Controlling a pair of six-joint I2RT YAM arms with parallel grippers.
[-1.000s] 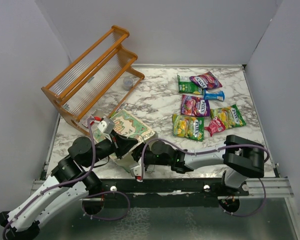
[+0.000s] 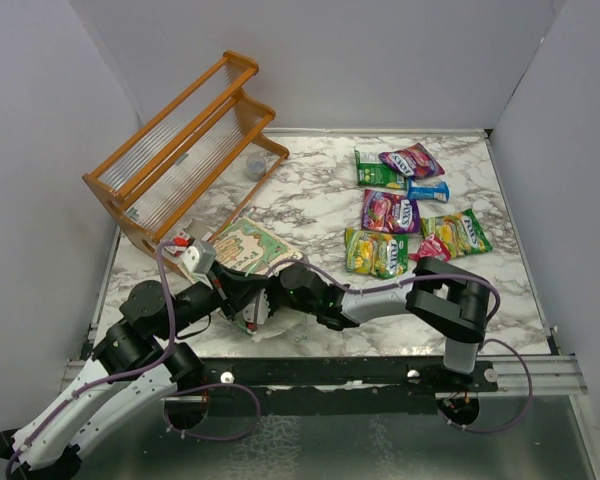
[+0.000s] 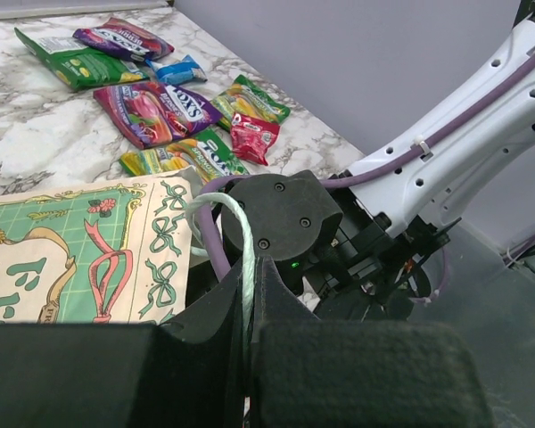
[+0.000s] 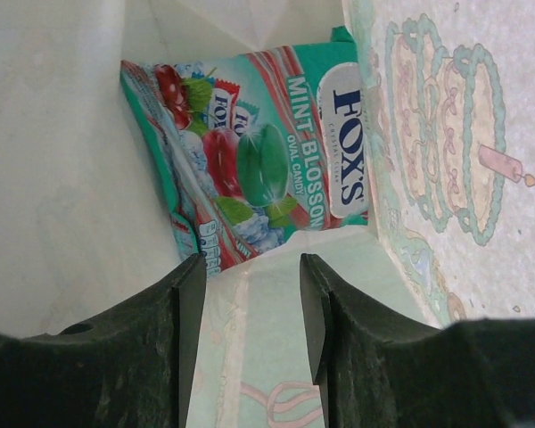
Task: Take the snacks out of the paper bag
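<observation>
The printed paper bag (image 2: pixel 245 246) lies on the table below the shelf, its patterned side (image 3: pixel 147 245) showing in the left wrist view. My left gripper is shut on the bag's pale twisted cord handle (image 3: pixel 247 308), which runs up from between the fingers. Inside the bag, the right wrist view shows a green Fox's Mint Blossom candy packet (image 4: pixel 276 147) against pale inner walls (image 4: pixel 62 214). My right gripper points at it with fingers apart and nothing visible between them; the packet lies beyond the fingertips. From above, the arms hide the bag's mouth.
Several snack packets, including a purple one (image 2: pixel 390 212), a yellow-green one (image 2: pixel 376 254) and a blue one (image 2: pixel 428 191), lie on the right of the marble table. A wooden shelf (image 2: pixel 185 150) stands back left. Clear tabletop (image 2: pixel 310 185) lies between.
My right arm has moved left, further into the bag's mouth. The left gripper has shifted slightly left. The packets on the table have not moved.
</observation>
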